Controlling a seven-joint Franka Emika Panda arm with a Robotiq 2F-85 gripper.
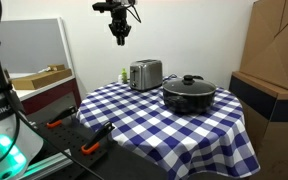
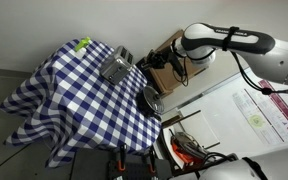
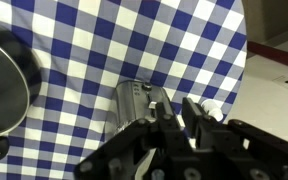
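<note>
High above the table's back left, my gripper (image 1: pixel 121 38) points down, clear of everything. Its fingers stand close together, with a small gap and nothing seen between them. Below and to the right of it in exterior view 1 is a silver toaster (image 1: pixel 145 75). In the wrist view, part of the toaster (image 3: pixel 134 103) shows beneath the gripper, whose dark body hides the rest. A black lidded pot (image 1: pixel 189 97) stands to the toaster's right; its edge (image 3: pixel 9 90) enters the wrist view at the left.
A blue-and-white checked cloth (image 1: pixel 149 120) covers the table, with free room in front. Small bottles (image 1: pixel 123 76) stand left of the toaster. Wooden boxes (image 1: pixel 44 76) lie at far left, and a large brown box (image 1: pixel 269 80) is at right.
</note>
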